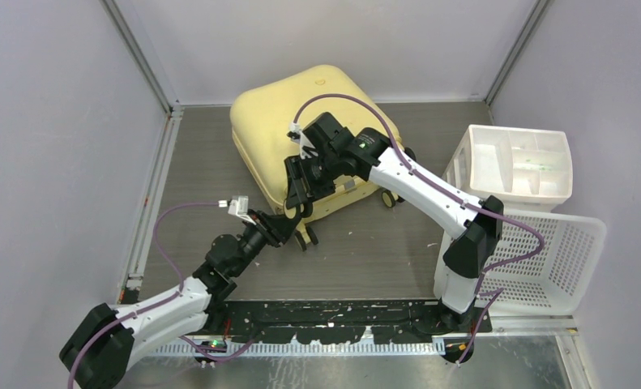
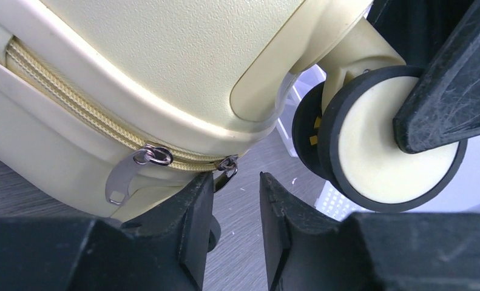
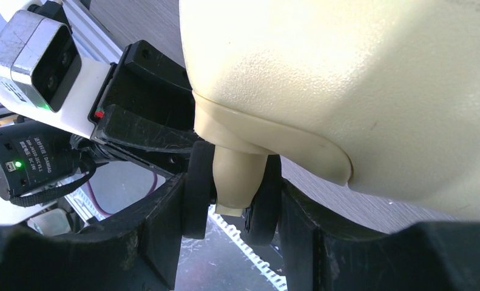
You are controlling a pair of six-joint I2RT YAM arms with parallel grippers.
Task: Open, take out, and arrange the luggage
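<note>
A cream-yellow suitcase (image 1: 276, 121) lies on the grey floor, wheels toward the front and right. My right gripper is shut on a cream wheel mount at its near corner. My left gripper is part open beside that corner, its left finger at a zipper pull (image 2: 225, 176) near the zipper's end; whether the pull is between the fingers is unclear. A second pull (image 2: 122, 182) hangs to the left along the zipper. A wheel (image 2: 389, 139) fills the right of the left wrist view.
A white compartment bin (image 1: 515, 162) and a perforated white basket (image 1: 560, 259) stand at the right. Bare floor (image 1: 365, 259) shows in front of the suitcase. Walls enclose the back and sides.
</note>
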